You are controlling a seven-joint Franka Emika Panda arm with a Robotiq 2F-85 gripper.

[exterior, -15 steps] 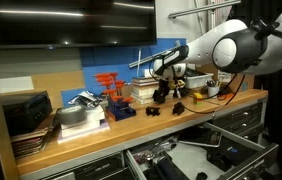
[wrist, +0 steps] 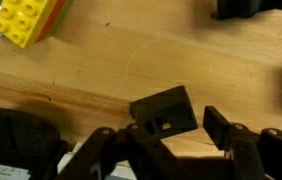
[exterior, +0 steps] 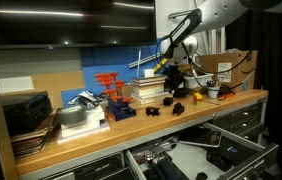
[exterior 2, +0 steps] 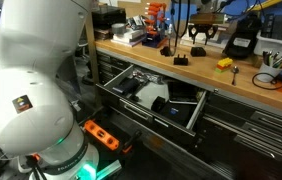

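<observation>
A small black block (wrist: 164,112) appears between the fingertips of my gripper in the wrist view, but it stands on the counter below them, not held. Bare wood shows around the block, with the light worktop (wrist: 131,50) below. Seen from exterior view 1, the gripper (exterior: 175,78) is over the back part of the counter, near the stacked books and papers; the block is too small to make out there.
A yellow toy brick (wrist: 26,18) with red beneath lies at the wrist view's upper left. Dark items (wrist: 246,8) stand at its top and right edges, a black mesh object (wrist: 19,135) at lower left. An open drawer (exterior: 196,158) juts out below the counter.
Over the last second my arm has lifted and swung to the right in exterior view 1, carrying the gripper up from the counter. The things on the counter look unmoved.
</observation>
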